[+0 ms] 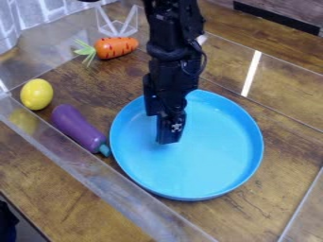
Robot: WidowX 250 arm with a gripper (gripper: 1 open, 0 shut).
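Note:
My black gripper (168, 118) hangs down over the blue plate (202, 175), its tip above the left rear part of the plate. It stands open; nothing shows between its fingers, though the dark parts overlap and partly hide the gap. Left of the plate lies a purple eggplant (78, 128), and farther left a yellow lemon (37, 94). An orange carrot (117, 46) with green leaves lies at the back left.
A clear plastic edge (71, 168) runs along the left front. The wooden table (265, 113) is bare to the right and behind the plate, apart from a thin white strip at the right.

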